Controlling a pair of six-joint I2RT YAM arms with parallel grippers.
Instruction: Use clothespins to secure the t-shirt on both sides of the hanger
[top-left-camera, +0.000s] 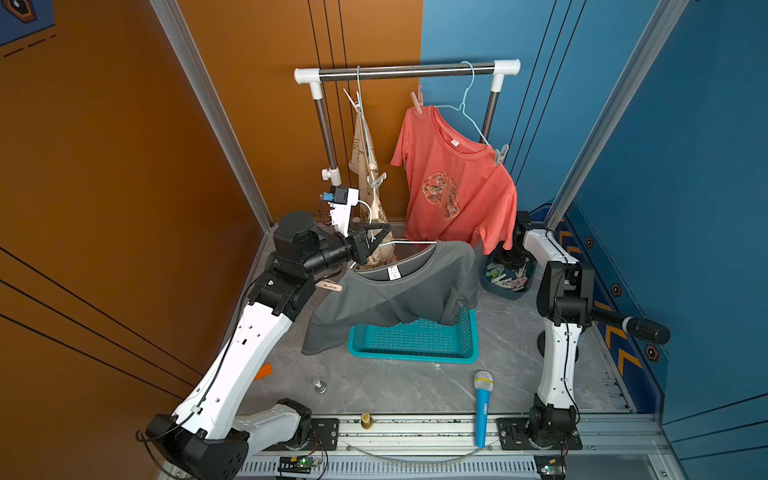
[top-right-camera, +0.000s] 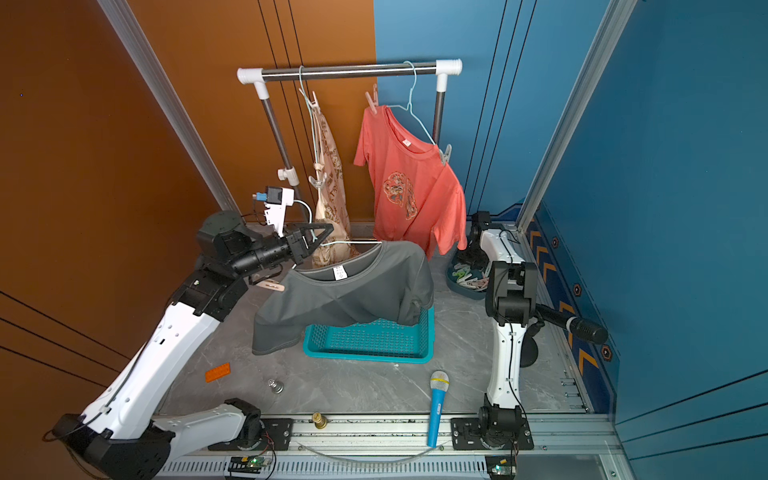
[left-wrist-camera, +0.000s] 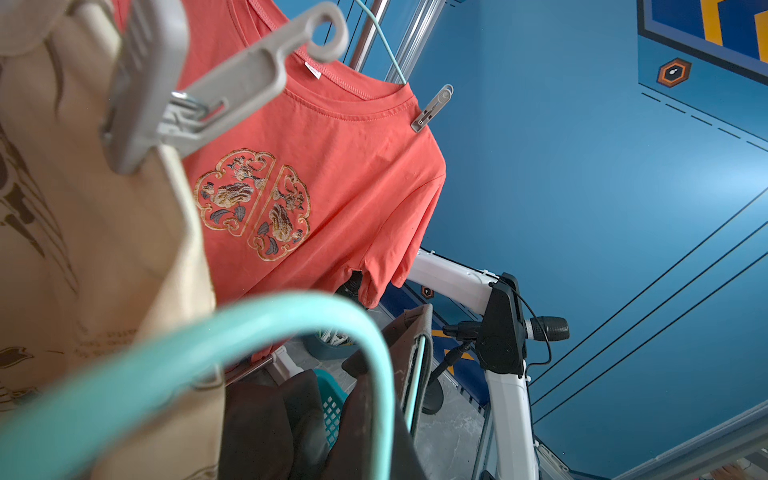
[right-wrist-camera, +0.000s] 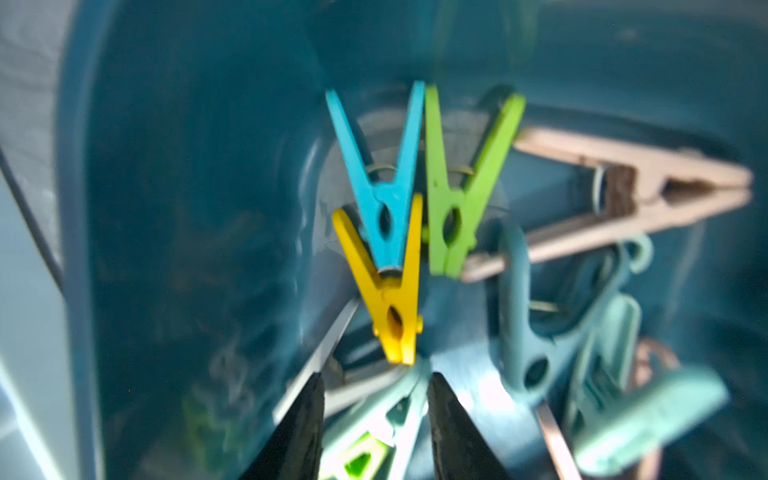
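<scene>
A grey t-shirt (top-left-camera: 400, 292) hangs sideways on a hanger over the teal basket (top-left-camera: 357, 342), with a pale wooden clothespin (top-left-camera: 329, 285) at its left side. My left gripper (top-left-camera: 372, 240) is at the hanger's upper part, shut; in the left wrist view its fingers are out of sight behind a blurred mint hanger loop (left-wrist-camera: 296, 308). My right gripper is open inside the dark bin (right-wrist-camera: 120, 240), over loose clothespins: yellow (right-wrist-camera: 408, 304), blue (right-wrist-camera: 404, 160), green (right-wrist-camera: 440, 184), pink (right-wrist-camera: 608, 148) and several others. Nothing shows held between its fingers.
A red t-shirt (top-left-camera: 444, 160) with clothespins and a beige garment (top-right-camera: 336, 200) hang on the rack (top-right-camera: 348, 70) behind. A blue microphone (top-left-camera: 482, 404), an orange block (top-right-camera: 217, 372) and small metal objects lie at the front of the table.
</scene>
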